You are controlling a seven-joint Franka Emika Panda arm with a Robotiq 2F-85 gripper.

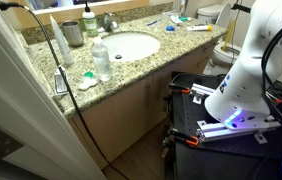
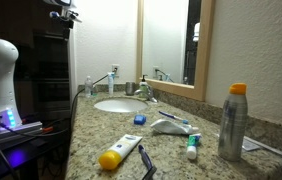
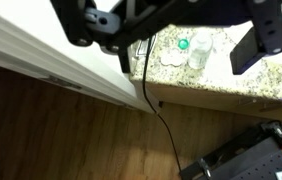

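Observation:
High above the counter, at the upper left of exterior view 2, hangs my gripper (image 2: 65, 24). In the wrist view its dark fingers (image 3: 249, 52) stand wide apart, with no object held between them. Below, a clear bottle (image 3: 199, 47) shows through the gap, beside a small green-topped item (image 3: 184, 44). Exterior view 1 has the clear bottle (image 1: 101, 60) upright at the counter's front edge, left of the white sink (image 1: 131, 45). A metal cup (image 1: 73, 34) and a green soap bottle (image 1: 90, 22) stand behind it. My gripper is outside exterior view 1.
On the counter's near end in exterior view 2 lie a yellow tube (image 2: 119, 152), a dark-handled item (image 2: 147, 163), a blue item (image 2: 139, 119) and a green-and-white tube (image 2: 192, 147). A tall spray can (image 2: 233, 122) stands at right. A black cable (image 1: 69, 88) hangs before the counter.

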